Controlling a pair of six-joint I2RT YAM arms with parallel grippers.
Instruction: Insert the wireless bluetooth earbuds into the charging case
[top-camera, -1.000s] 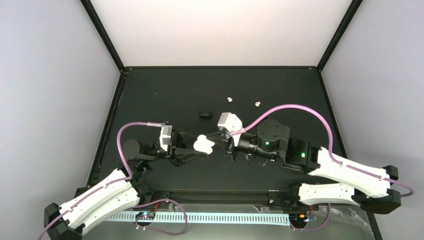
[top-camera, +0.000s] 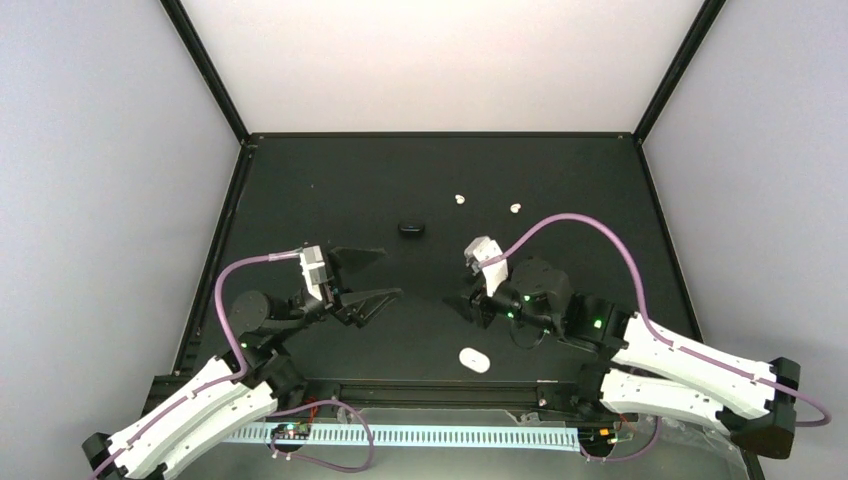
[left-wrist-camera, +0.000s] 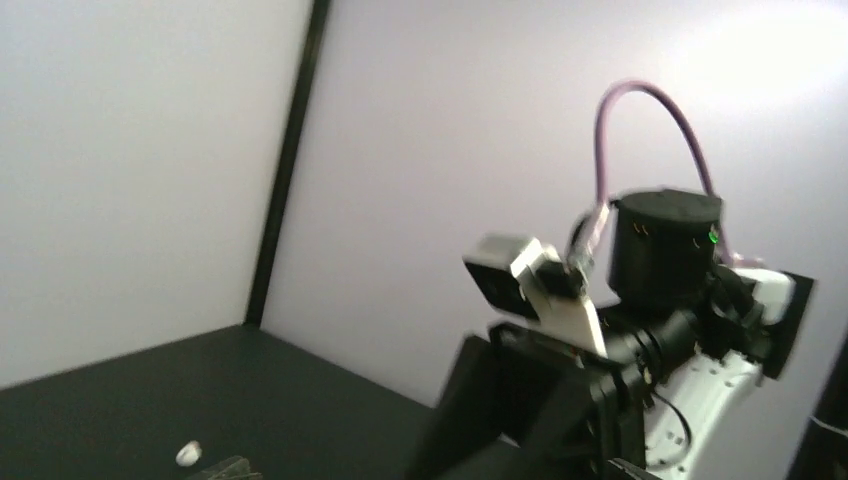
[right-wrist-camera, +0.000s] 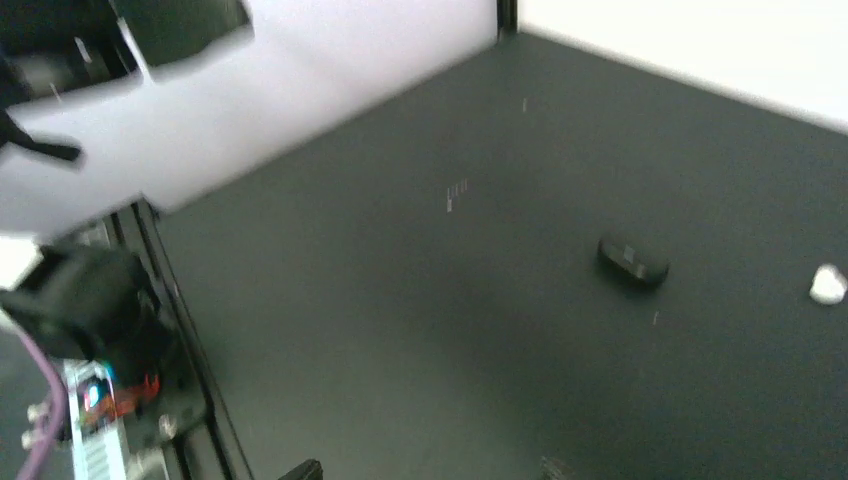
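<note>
A white rounded case (top-camera: 475, 360) lies on the black mat near its front edge, below both grippers in the top view; whether its lid is closed cannot be told. Two small white earbuds, a left one (top-camera: 460, 199) and a right one (top-camera: 516, 208), rest apart toward the back. The right wrist view shows one earbud (right-wrist-camera: 828, 285) at its right edge. My left gripper (top-camera: 393, 272) is open and empty over the mat. Facing it from the right, my right gripper (top-camera: 456, 308) has its fingers apart, with nothing between them.
A small black oblong object (top-camera: 411, 228) sits on the mat behind and between the grippers, in front of the earbuds. Walls enclose the back and sides. Much of the mat (top-camera: 330, 190) is bare.
The white case was between the two grippers; now it lies near the front edge, having shifted rightward there. The left gripper has drawn back left, the right gripper rightward and toward the front.
</note>
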